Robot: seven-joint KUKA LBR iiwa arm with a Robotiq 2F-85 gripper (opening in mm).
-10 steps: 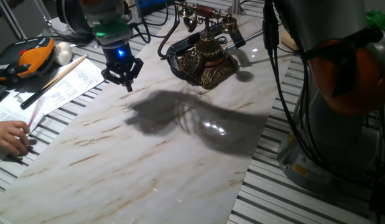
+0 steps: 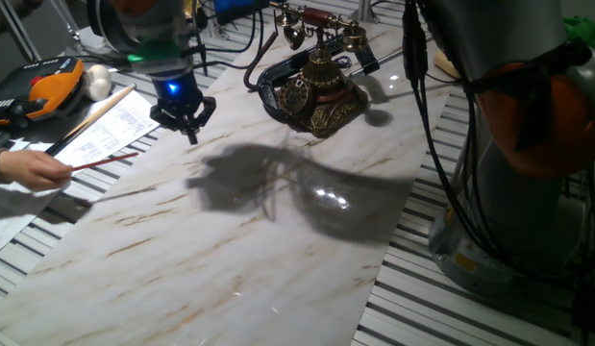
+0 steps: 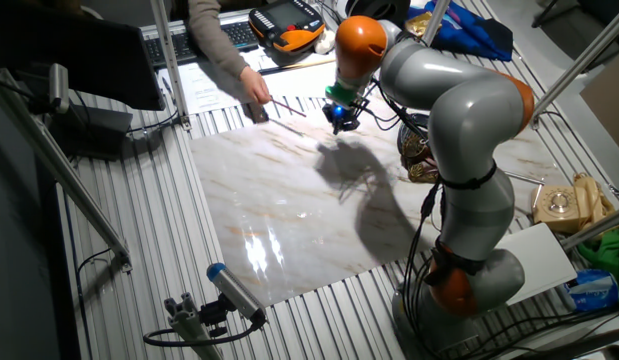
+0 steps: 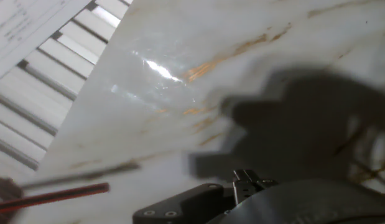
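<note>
Above the far left part of the marble-patterned board [image 2: 210, 259] hangs my gripper [image 2: 192, 137], pointing down and clear of the surface. Its fingertips come together with nothing visible between them. In the wrist view a dark finger [image 4: 180, 204] shows at the bottom edge, partly hidden by a dark rounded part. A person's hand [image 2: 36, 171] holds a thin red stick [image 2: 105, 161] at the board's left side, its tip reaching over the board. The stick [image 4: 55, 196] also enters the wrist view at lower left, apart from the gripper.
An ornate old-style telephone [image 2: 321, 96] stands on the board right of the gripper. Papers [image 2: 110, 130] and an orange-black device [image 2: 37, 91] lie left of the board. A cream telephone [image 3: 564, 205] sits beyond the arm. Most of the board is bare, crossed by the arm's shadow.
The person's hand has moved right toward the board, and the red stick has swung from upright to nearly level. My gripper has shifted slightly left and turned a little.
</note>
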